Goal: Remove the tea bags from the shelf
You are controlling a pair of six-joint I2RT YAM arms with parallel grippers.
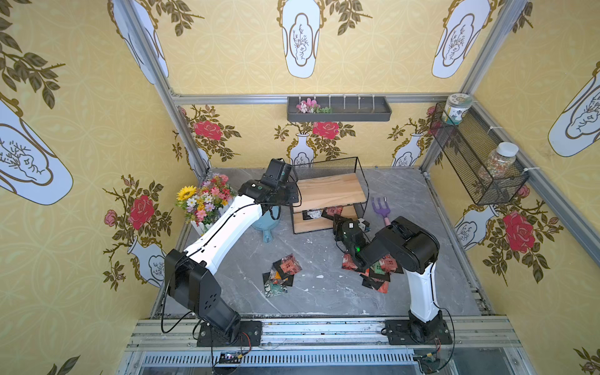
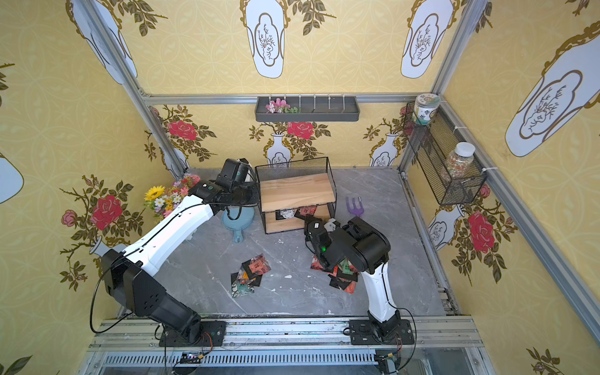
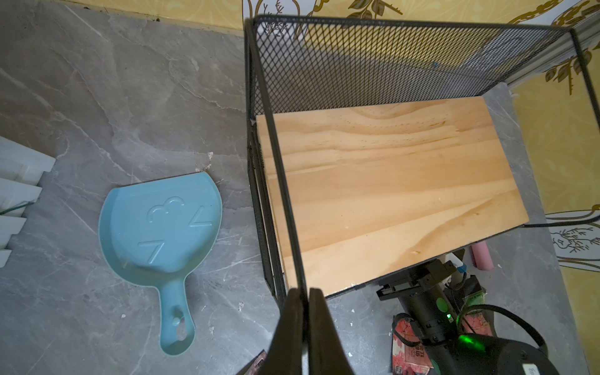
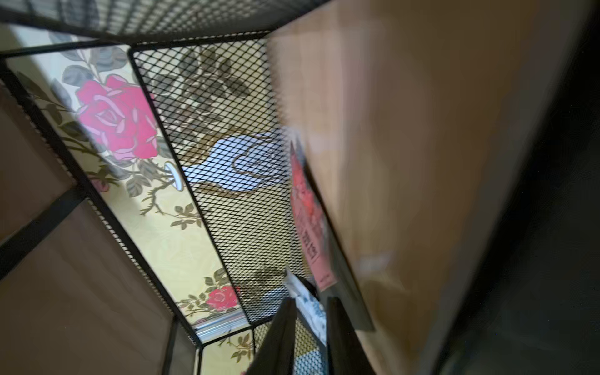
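Note:
The two-tier wire shelf has a bare wooden top board. On its lower tier, a red tea bag and a pale tea bag lie at the back. My right gripper reaches into that tier just short of them, fingers parted, with nothing clearly held. My left gripper is shut at the shelf's upper left corner, its fingertips at the vertical wire frame. Loose tea bags lie in two piles on the table, left and right in front of the shelf.
A blue scoop and flowers stand left of the shelf; a purple fork lies to the right. A wire wall basket with two jars hangs on the right. The table's front middle is mostly clear.

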